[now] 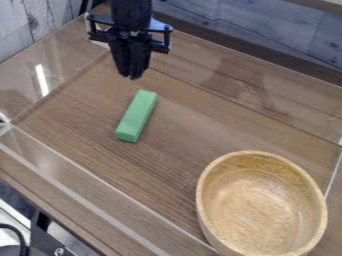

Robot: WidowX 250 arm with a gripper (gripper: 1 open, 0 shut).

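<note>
My gripper [131,68] hangs at the top centre-left of the camera view, a dark mechanism above the wooden floor of the workspace. Its fingers are small and dark here, and I cannot tell whether they are open or shut. A green rectangular block [136,115] lies flat on the wood, below and slightly right of the gripper, apart from it. A round tan bowl [261,200] stands empty at the lower right.
The wooden surface [227,90] is clear on the upper right and in the middle. Pale walls edge it at the left and top, and a dark cable shows at the bottom-left corner.
</note>
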